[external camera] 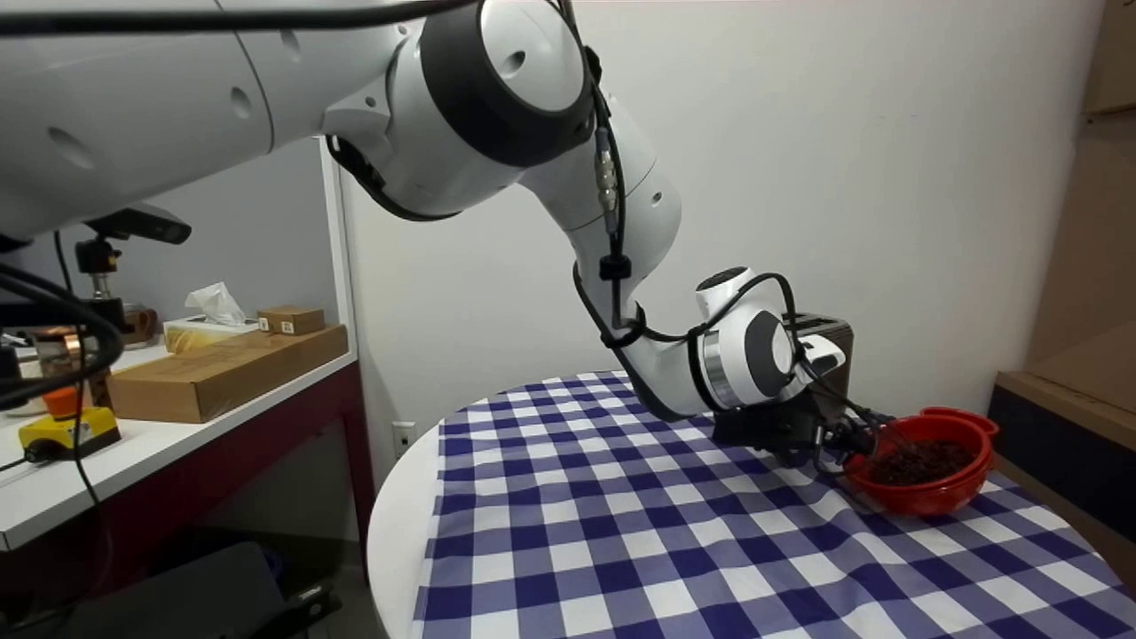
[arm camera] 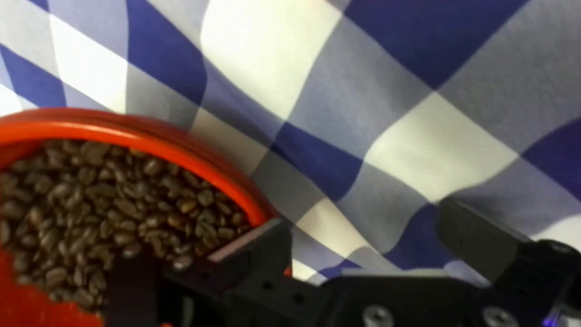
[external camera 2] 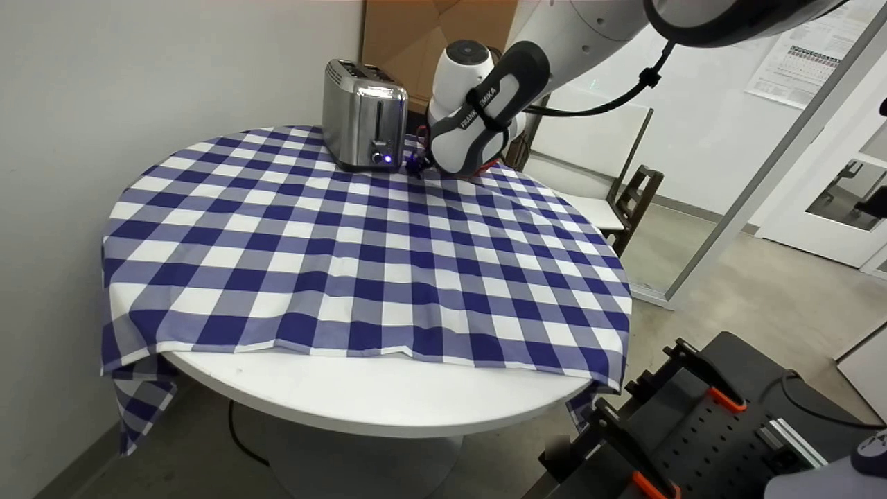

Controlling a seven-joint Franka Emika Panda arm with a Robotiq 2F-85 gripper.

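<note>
In exterior view 1 a red bowl (external camera: 911, 497) of dark coffee beans (external camera: 924, 462) is at the table's right side, its opening seeming tipped toward that camera. My gripper (external camera: 855, 438) is low against its left side. The wrist view shows the gripper open, its fingers wide apart with only tablecloth seen between them. The left finger (arm camera: 253, 242) overlaps the rim of the bowl (arm camera: 163, 142); whether it touches is unclear. The right finger (arm camera: 476, 237) is outside, over the cloth.
A silver toaster (external camera 2: 353, 116) stands behind the gripper, close to the arm. Blue-and-white checked cloth (external camera 2: 357, 258) covers most of the round table, wrinkled near the bowl. The table's middle and left are clear.
</note>
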